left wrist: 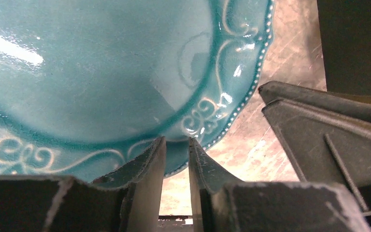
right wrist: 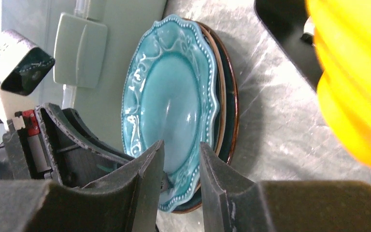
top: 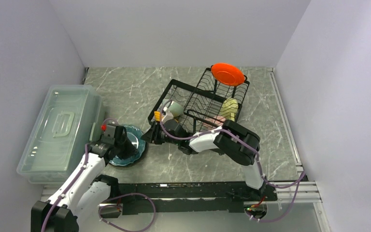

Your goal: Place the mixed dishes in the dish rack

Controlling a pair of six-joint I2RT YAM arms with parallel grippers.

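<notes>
A teal plate with a beaded, scalloped rim point(right wrist: 169, 104) stands tilted over a stack of darker plates point(right wrist: 230, 111) at the left of the counter. My left gripper is shut on the plate's near rim, which shows between its fingertips. To the right of the plate, my right gripper is open; the plate's rim lies beyond its fingertips, and whether they touch is unclear. The black dish rack point(top: 193, 89) holds an orange-red plate point(top: 227, 74), yellow dishes point(top: 230, 107), a pink dish point(top: 216, 121) and a pale green cup point(top: 175, 108).
A lidded clear bin point(top: 53, 145) stands close on the left, beside the left arm. Something yellow-orange point(top: 157, 116) sits at the rack's left corner, near the right gripper. Bare counter point(top: 121, 94) lies behind the plates.
</notes>
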